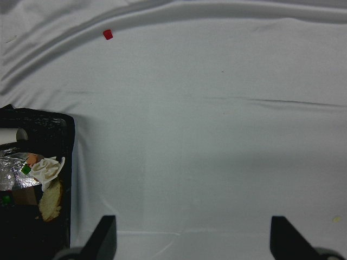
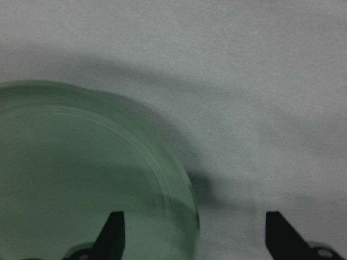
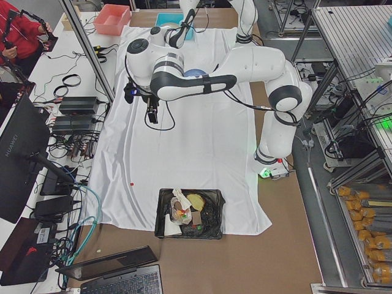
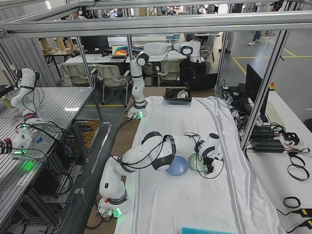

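A black tray (image 3: 210,226) with foil, crumpled paper, bread and small scraps sits at one end of the white cloth; a small red piece (image 1: 108,34) lies apart on the cloth. My left gripper is open above the cloth beside the tray, nothing between its fingers. At the other end, a green plate (image 4: 195,163) lies next to a blue plate (image 4: 177,166). My right gripper is open low over the green plate's rim, one finger above the plate, the other above the cloth.
A blue bin (image 4: 204,230) is at the far end of the table and a pink bin (image 3: 111,18) on the side desk. A laptop (image 3: 122,275) lies beyond the black tray. The middle of the cloth is clear.
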